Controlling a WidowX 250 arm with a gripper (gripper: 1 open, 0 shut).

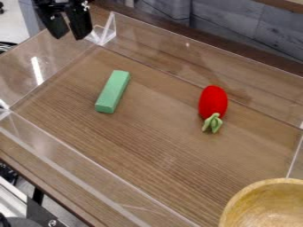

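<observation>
My gripper point(66, 23) is at the top left of the camera view, black, its fingers pointing down above the back-left of the wooden table point(142, 160), standing open. A green block point(112, 91) lies at the centre-left, below and to the right of the gripper. A red vegetable with a pale green top point(213, 105), perhaps a toy pepper or radish, lies on the right half of the table.
A yellow bowl point(263, 209) sits at the bottom right, partly out of frame. The middle and front of the table are otherwise clear. The table's left and back edges run near the gripper.
</observation>
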